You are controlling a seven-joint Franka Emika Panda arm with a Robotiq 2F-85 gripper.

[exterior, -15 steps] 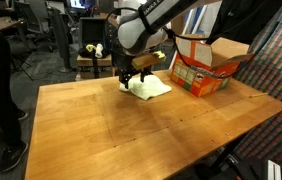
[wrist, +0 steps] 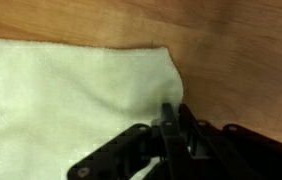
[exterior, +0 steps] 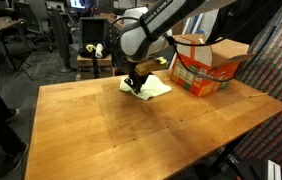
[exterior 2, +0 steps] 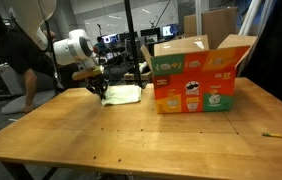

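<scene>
A white cloth (exterior: 152,87) lies spread on the wooden table, close to its far edge. In the wrist view the cloth (wrist: 71,100) fills the left side, and one of its corners points up near the middle. My gripper is down at the cloth's left edge, its fingertips close together with a bit of fabric between them. From the second exterior view, the gripper (exterior 2: 104,95) meets the left end of the cloth (exterior 2: 123,95). The exact pinch is small and dark.
An open cardboard box (exterior: 203,68) with red printed sides stands to the right of the cloth. A pencil-like stick (exterior 2: 281,136) lies on the table at the right. The near part of the table (exterior: 101,135) is bare.
The arm has come lower and shifted slightly right, bringing the gripper down onto the cloth. The cloth looks nearly the same in place.
</scene>
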